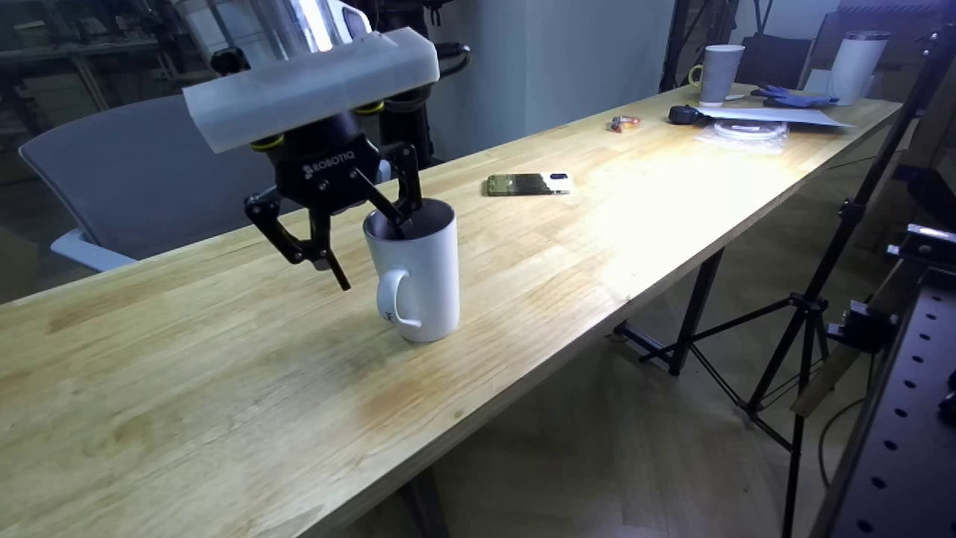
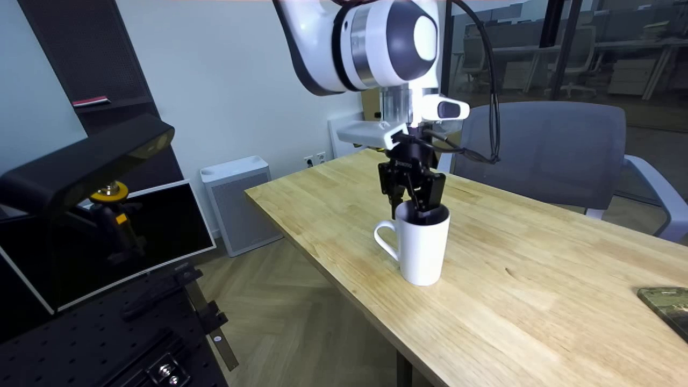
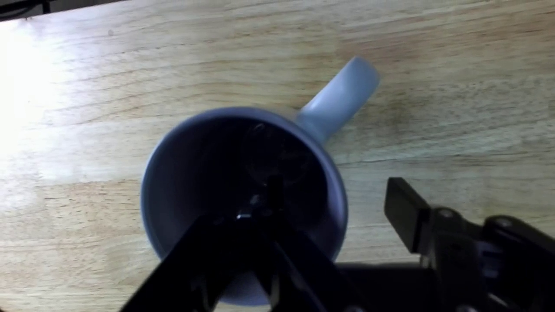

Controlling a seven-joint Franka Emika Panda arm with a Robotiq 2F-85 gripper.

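Observation:
A tall white mug [image 1: 430, 282] stands upright on the wooden table [image 1: 242, 359], its handle facing the front left in exterior view 1. My gripper [image 1: 373, 260] straddles the mug's wall, one finger reaching down inside the dark opening and the other hanging outside. A gap shows between the outer finger and the mug's rim [image 3: 341, 200] in the wrist view, so the fingers are not closed on the wall. How deep the inner fingertip reaches is hard to tell in the dark interior. Exterior view 2 shows the mug [image 2: 422, 255] from another side.
A phone [image 1: 529, 184] lies on the table beyond the mug. Farther off are a small wrapped item [image 1: 624, 124], a grey cup [image 1: 719, 76], a white tumbler [image 1: 860, 67] and blue gloves [image 1: 793, 97]. Bare tabletop surrounds the mug; the table's edge [image 2: 322, 267] runs nearby.

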